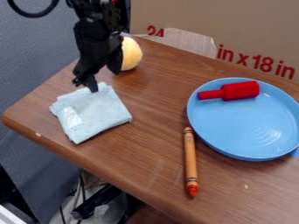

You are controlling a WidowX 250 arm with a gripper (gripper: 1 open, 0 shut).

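A pale blue folded cloth (89, 115) lies on the wooden table at left. The black gripper (86, 83) hangs over the cloth's back edge, its tip low by the fabric; whether it touches or is open cannot be told. A yellow round object (132, 55) sits behind the arm, partly hidden. On the right a blue plate (246, 129) holds a red cylindrical object with a handle (239, 90). An orange crayon (191, 164) lies left of the plate.
A cardboard box (222, 26) stands along the back. The table's left and front edge (140, 179) drops to the floor. The middle of the table is clear.
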